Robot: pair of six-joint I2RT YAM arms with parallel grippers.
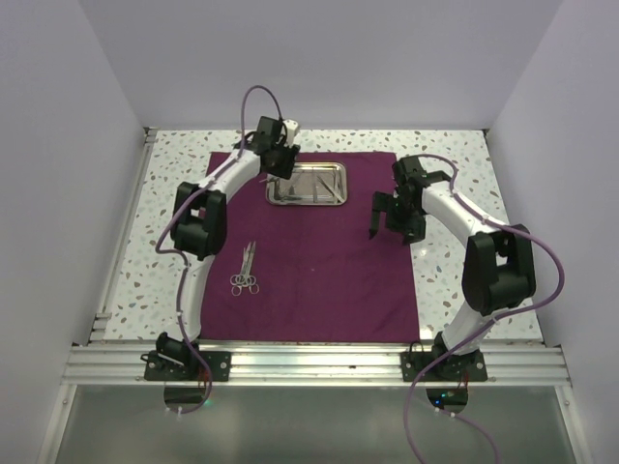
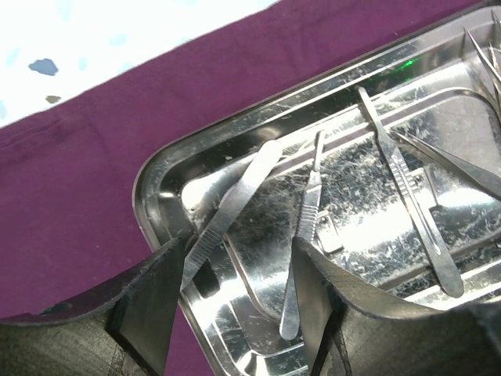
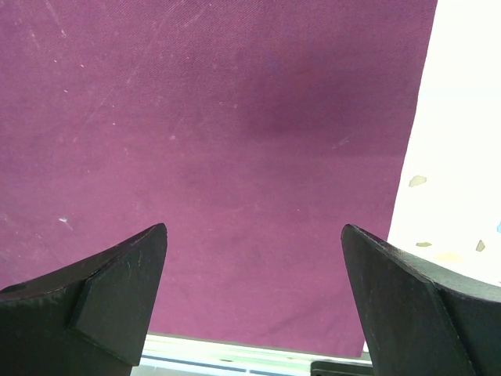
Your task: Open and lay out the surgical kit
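The steel tray (image 1: 306, 202) lies at the back of the purple cloth with metal instruments inside. Over its left end hovers my left gripper (image 1: 280, 174), open. In the left wrist view, a flat handle (image 2: 235, 202) slants across the tray's left end, its lower tip beside the left finger (image 2: 160, 286). A slim scalpel handle (image 2: 308, 213) runs down behind the right finger, a longer one (image 2: 407, 192) lies farther right, and tweezers (image 2: 462, 168) sit beyond that. Above the cloth's right edge, my right gripper is open with nothing between its fingers.
Scissor-like instruments (image 1: 246, 271) with ring handles lie side by side at the left of the purple cloth (image 1: 319, 280). The cloth's middle and front are bare. Speckled tabletop (image 1: 464, 155) borders it.
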